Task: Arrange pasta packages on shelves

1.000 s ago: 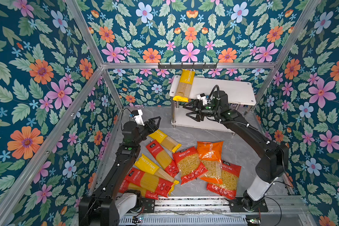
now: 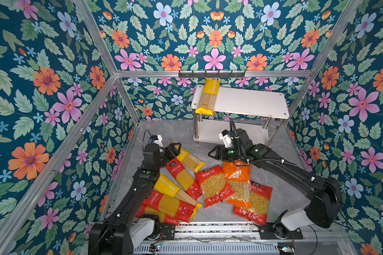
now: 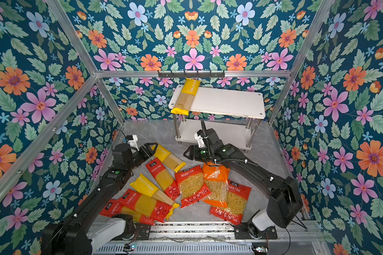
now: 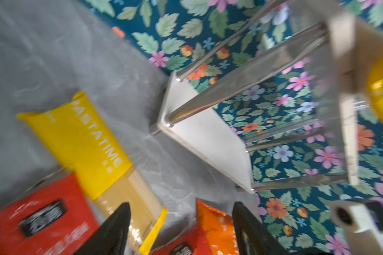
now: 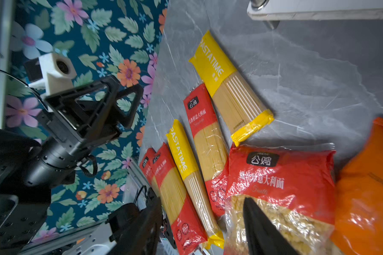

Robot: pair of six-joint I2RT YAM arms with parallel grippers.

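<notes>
One yellow PASTATIME package (image 2: 208,97) lies on the top shelf (image 2: 246,101) at its left end; the lower shelf (image 3: 212,132) is bare. Several red, yellow and orange packages lie on the floor, among them a yellow one (image 5: 231,88), a red spaghetti pack (image 5: 206,146), a red short-pasta pack (image 5: 280,189) and an orange bag (image 2: 236,170). My left gripper (image 2: 175,148) is open above the yellow package's top end, nothing between its fingers. My right gripper (image 2: 213,153) hangs open and empty over the top of the short-pasta packs.
A metal-framed enclosure with floral walls surrounds the floor (image 5: 315,68). The shelf's legs stand at the back. Bare floor lies left of and in front of the shelf.
My right arm has come down and forward from in front of the shelf. The left gripper is now slightly lower than a second ago. The packages look unmoved.
</notes>
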